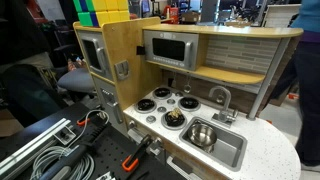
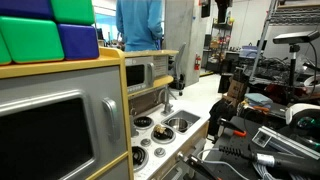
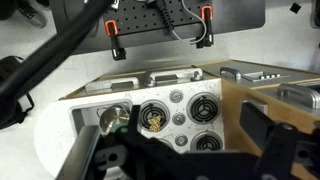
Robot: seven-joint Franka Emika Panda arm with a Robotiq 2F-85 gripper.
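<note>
My gripper is open in the wrist view, its dark fingers far apart on the left and right above a toy kitchen, with nothing between them. Neither exterior view clearly shows it. A small yellowish item [image 1: 174,114] lies on one of the stove's burners; in the wrist view this yellow item [image 3: 155,123] shows between the fingers but well below them. A silver pot [image 1: 202,134] sits in the sink [image 1: 228,150]. In the wrist view, the left finger partly covers the sink area.
The faucet [image 1: 226,100] rises behind the sink. A microwave [image 1: 172,48] hangs under the shelf [image 1: 235,74], with a tall wooden cabinet [image 2: 60,115] beside the stove. Orange-marked clamps [image 1: 130,163] and cables lie on the black base. White counter [image 1: 268,150] beside the sink is clear.
</note>
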